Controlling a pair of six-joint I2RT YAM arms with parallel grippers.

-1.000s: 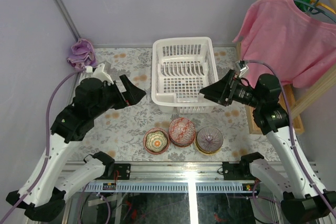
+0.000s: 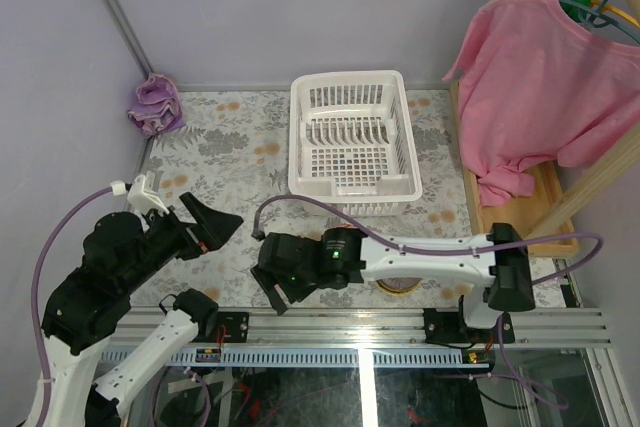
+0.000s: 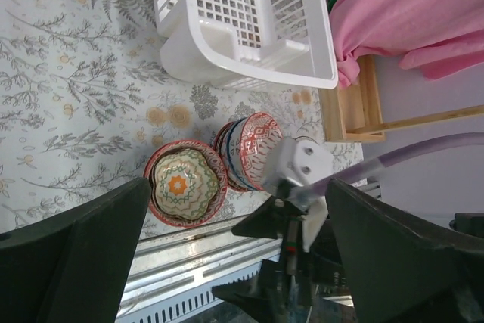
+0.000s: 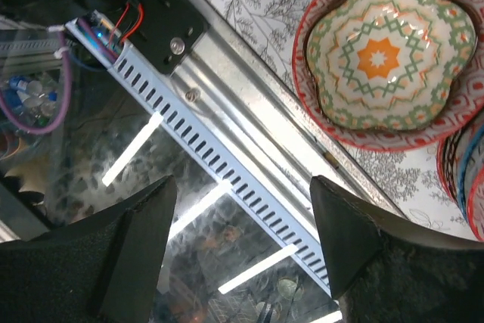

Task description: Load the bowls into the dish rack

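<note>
The white dish rack (image 2: 352,177) stands empty at the table's back middle. My right gripper (image 2: 272,289) hangs over the front edge, its fingers apart with nothing between them; in the top view its arm covers most of the bowls. In the right wrist view, a flower-pattern bowl (image 4: 378,62) nested in a red-rimmed bowl (image 4: 314,115) lies beyond the fingertips, with a bowl stack (image 4: 465,164) at the edge. The left wrist view shows the red-patterned stack (image 3: 255,149) beside them. My left gripper (image 2: 215,222) is open and empty at the left, above the table.
A pink shirt (image 2: 540,77) hangs over a wooden stand (image 2: 545,212) at the right. A purple cloth (image 2: 155,107) lies at the back left. The table left of the rack is clear; a metal rail (image 2: 300,322) runs along the front edge.
The right arm has swept from right of the rack leftward and down over the bowls to the front edge. The left arm has drawn slightly left and toward the front.
</note>
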